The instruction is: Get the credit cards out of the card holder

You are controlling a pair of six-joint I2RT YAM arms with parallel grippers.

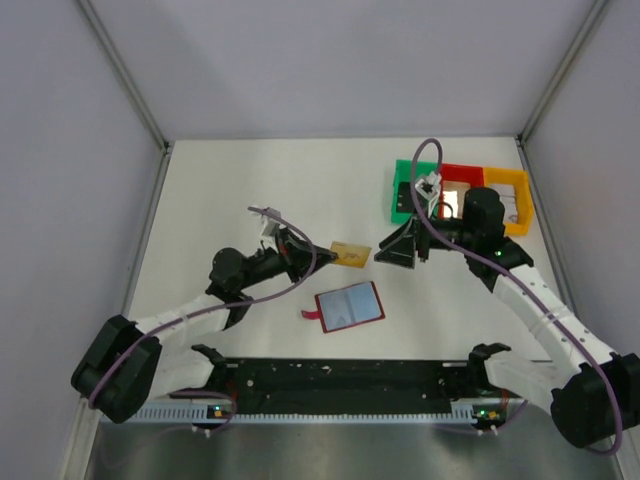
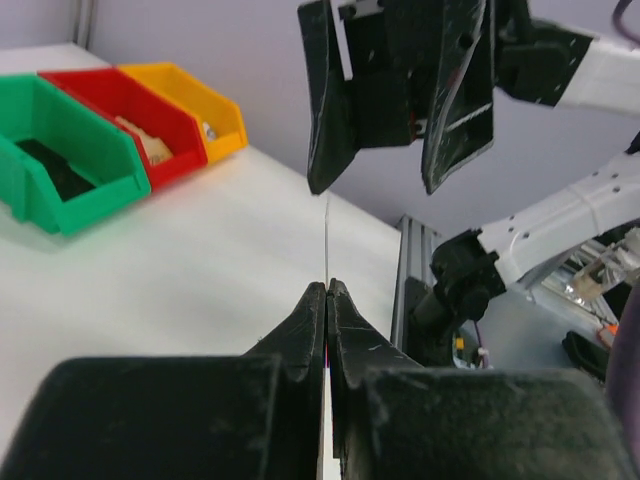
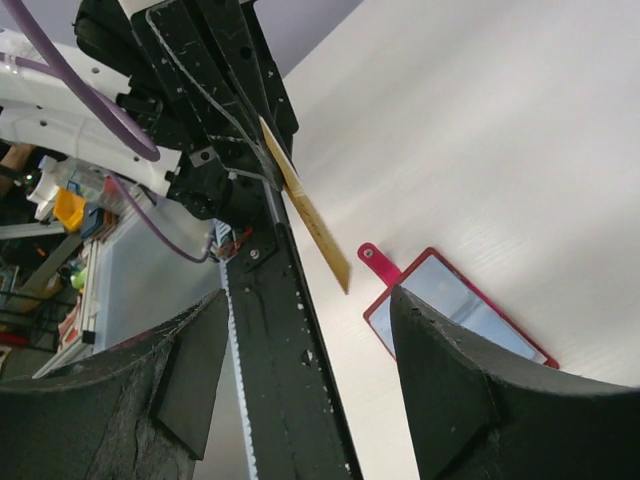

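A gold card (image 1: 351, 254) (image 3: 315, 225) is held edge-on in my left gripper (image 1: 330, 256), which is shut on it. The card shows as a thin upright line in the left wrist view. My right gripper (image 1: 398, 250) stands open to the card's right, with nothing between its fingers. The card holder (image 1: 349, 305) (image 3: 450, 300), grey-blue with a red edge and pink tab, lies flat on the table below them.
Green (image 1: 398, 180), red (image 1: 462, 172) and yellow (image 1: 522, 200) bins stand at the back right. The table's left is clear; its front edge borders a dark strip.
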